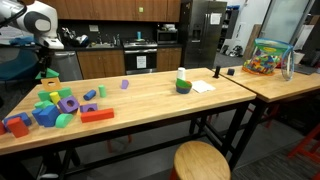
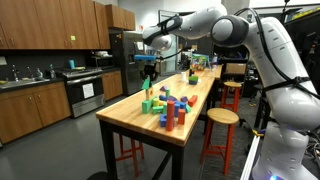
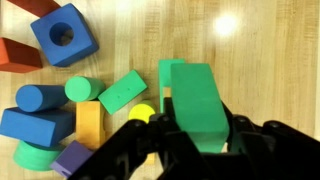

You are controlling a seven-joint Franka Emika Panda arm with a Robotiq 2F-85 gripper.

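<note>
In the wrist view a long green block (image 3: 198, 98) stands up between the dark fingers, and my gripper is shut on it. A second green piece (image 3: 165, 75) shows just behind its left edge. From the first exterior view, the held green block is at the far left of the table, above a pile of coloured blocks, with the gripper (image 1: 46, 69) over it. The second exterior view shows the dark gripper (image 2: 148, 82) above the blocks too. Whether the held block touches anything below is hard to tell.
Close by lie a blue block with a hole (image 3: 80, 28), an orange block (image 3: 90, 124), a green cylinder (image 3: 78, 89) and a yellow round piece (image 3: 142, 112). A long red block (image 1: 97, 115) lies near the front edge. The table (image 1: 150, 98) is mostly clear toward its middle.
</note>
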